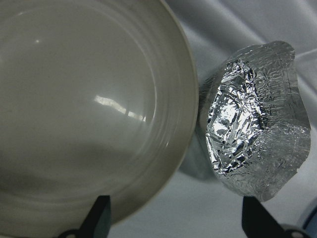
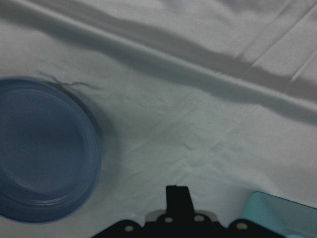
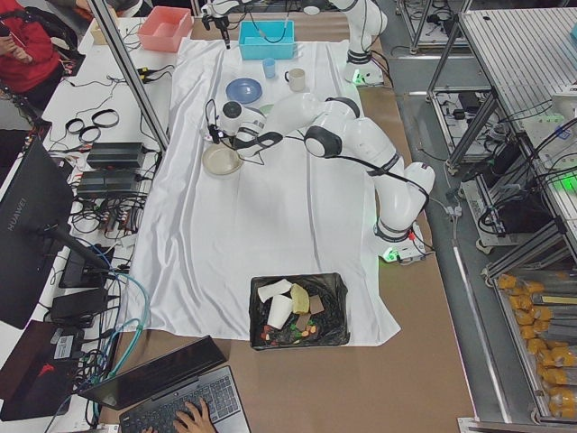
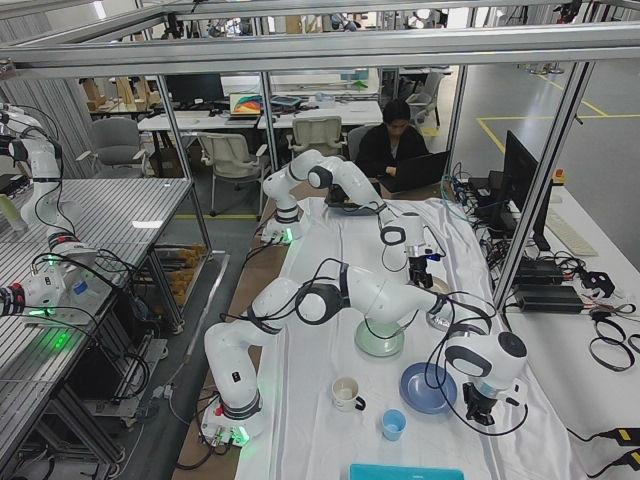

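Note:
A crumpled silver foil dish (image 1: 247, 119) lies beside a beige plate (image 1: 74, 99) in the left wrist view. My left gripper is over the gap at their near side, open, with nothing between its fingers. In the camera left view it hangs above the beige plate (image 3: 220, 162), partly hiding the foil. My right gripper (image 4: 478, 410) hangs near the blue plate (image 4: 425, 395); in the right wrist view both dark fingers show at the bottom, shut together.
A green plate (image 4: 378, 342), cream mug (image 4: 344, 392) and blue cup (image 4: 393, 425) stand on the white cloth. A cyan bin (image 3: 266, 45) is at the far end. A black tray (image 3: 297, 338) of mixed items sits at the near end. Open cloth lies between plates and tray.

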